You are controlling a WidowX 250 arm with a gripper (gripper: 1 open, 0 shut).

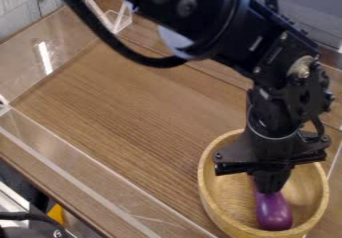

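A purple eggplant (273,210) lies in a round wooden bowl (214,192) at the bottom right of the camera view. My black gripper (267,172) hangs over the bowl at the eggplant's upper end, its fingertips close together and partly hidden. I cannot make out anything held between them.
The wooden table (120,112) is clear to the left of the bowl. A clear rim (27,72) runs along the left side. A pale blue patch shows on the arm.
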